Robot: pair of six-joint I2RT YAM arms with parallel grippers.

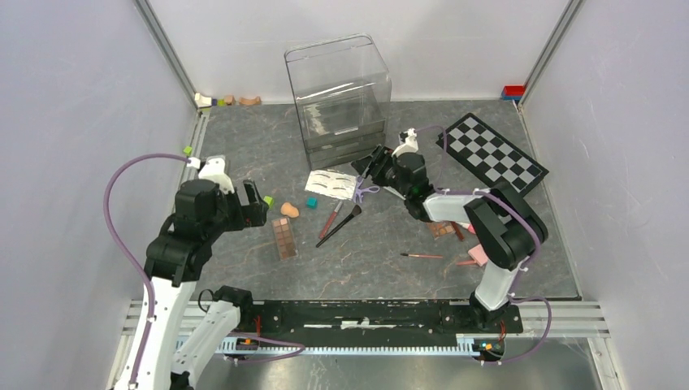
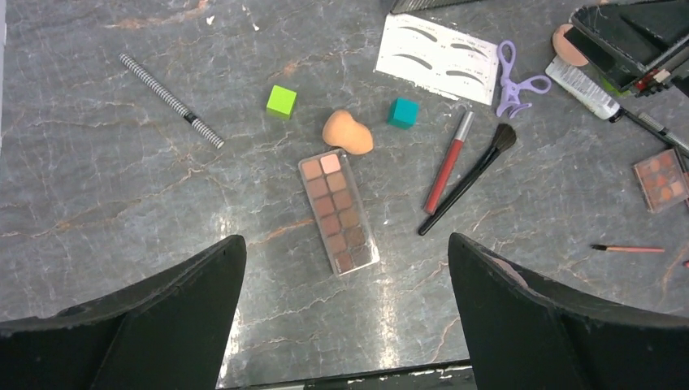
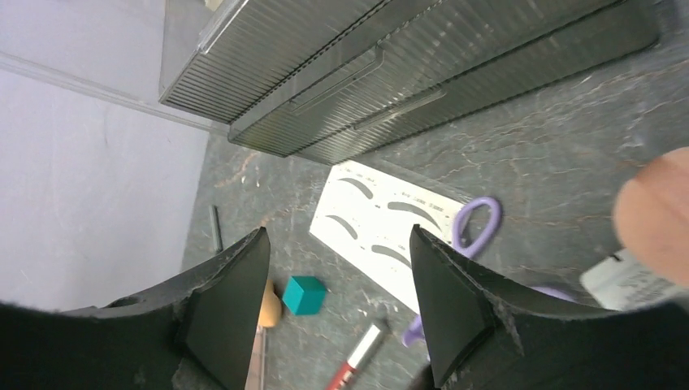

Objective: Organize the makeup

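My left gripper is open above the left mat, over an eyeshadow palette, peach sponge, red pencil and black brush. My right gripper has its fingers apart, low near the purple scissors, stencil sheet, white tube and round peach puff; nothing clearly sits between them. The clear drawer organizer stands at the back. A square palette and thin brush lie at the right.
A checkered board lies back right. Green cube, teal cube and striped pen are loose on the grey surface. Walls border both sides. The front middle is mostly clear.
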